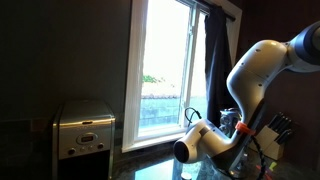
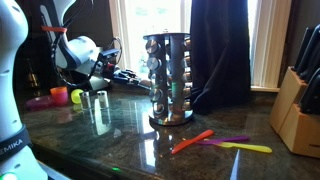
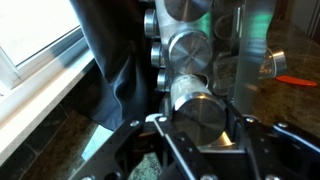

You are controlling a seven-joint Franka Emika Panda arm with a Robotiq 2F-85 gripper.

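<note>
A dark spice rack (image 2: 170, 80) with several jars stands upright on the counter in exterior view 2. My gripper (image 2: 146, 82) reaches it from the left, low beside its jars. In the wrist view a spice jar (image 3: 198, 118) with a round end faces the camera, and my gripper is shut on it. The jar points toward the rack, where other round jar lids (image 3: 190, 52) show just above. Whether its far end is still inside the rack cannot be told. In exterior view 1 the fingers are hidden behind the arm.
Right of the rack lie a red utensil (image 2: 193, 141) and a yellow one (image 2: 247, 147). A knife block (image 2: 298, 115) stands at the right edge. A dark curtain (image 2: 228, 60) hangs close behind the rack. A coffee maker (image 1: 85, 140) is at the left in exterior view 1.
</note>
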